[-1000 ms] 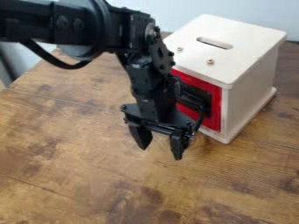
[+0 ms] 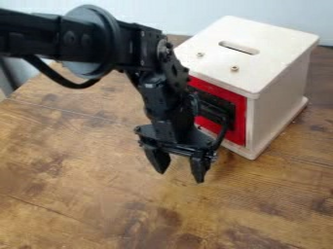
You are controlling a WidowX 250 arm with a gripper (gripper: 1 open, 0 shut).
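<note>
My black gripper point(image 2: 178, 165) hangs over the wooden table, pointing down, with its two fingers apart and nothing seen between them. It is in front of and left of a pale wooden box point(image 2: 277, 88) that has a slot on top and a red front panel point(image 2: 225, 101). The arm hides part of that panel.
The wooden table point(image 2: 78, 185) is bare to the left and in front of the gripper. A white wall stands behind, with the table's far edge at the upper left.
The arm has shifted very slightly left over the last second; the gripper stays open and the box has not moved.
</note>
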